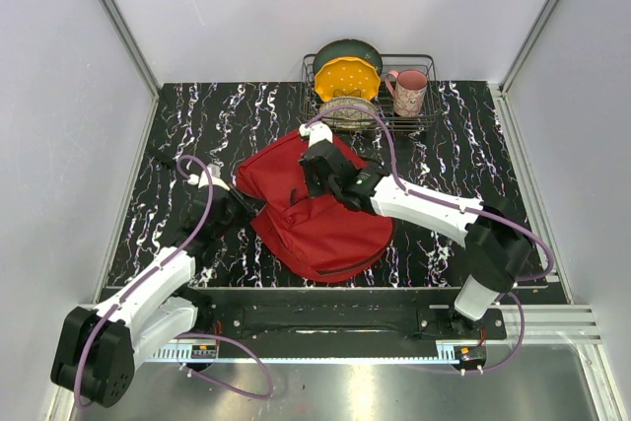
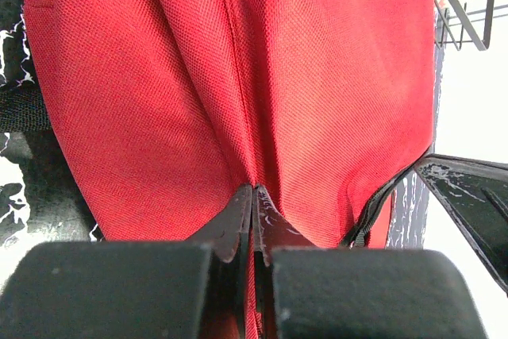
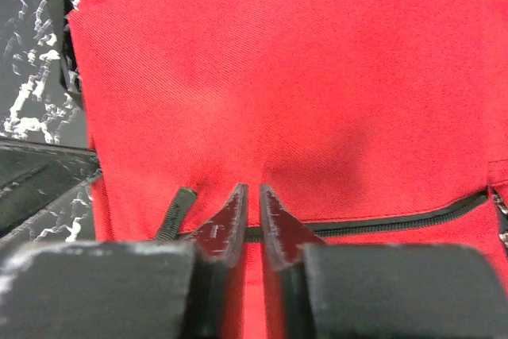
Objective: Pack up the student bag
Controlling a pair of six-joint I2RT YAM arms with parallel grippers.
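A red bag (image 1: 325,234) lies rumpled on the dark marbled table, spanning most of both wrist views. My left gripper (image 1: 260,208) is at its left side; in the left wrist view its fingertips (image 2: 242,204) are together on a raised fold of red cloth, pinching it. My right gripper (image 1: 312,194) is over the bag's middle. In the right wrist view its fingers (image 3: 236,212) stand slightly apart, with red cloth showing through the narrow gap and nothing held. A black zipper (image 3: 397,223) crosses the bag there, a black tab (image 3: 175,212) near its left end. The bag's inside is hidden.
Behind the bag, a wire rack (image 1: 431,96) holds a yellow dotted plate (image 1: 347,77), a green plate (image 1: 340,49) and a pink mug (image 1: 408,93). A black strap (image 1: 170,162) lies at the left. Free table remains on both sides.
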